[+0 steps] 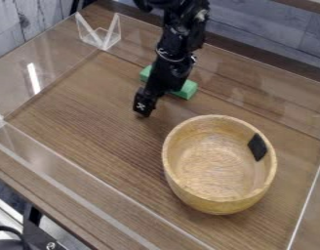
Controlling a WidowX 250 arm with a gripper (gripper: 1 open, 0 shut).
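The black gripper [168, 80] hangs over the back middle of the wooden table, in front of and partly covering a green object [185, 88]. I cannot tell whether the fingers are open or shut, or whether anything is between them.
A large cream tub [218, 183] with a black patch on its rim fills the front right. The table's left and front-left area [85, 137] is clear. Walls border the back.
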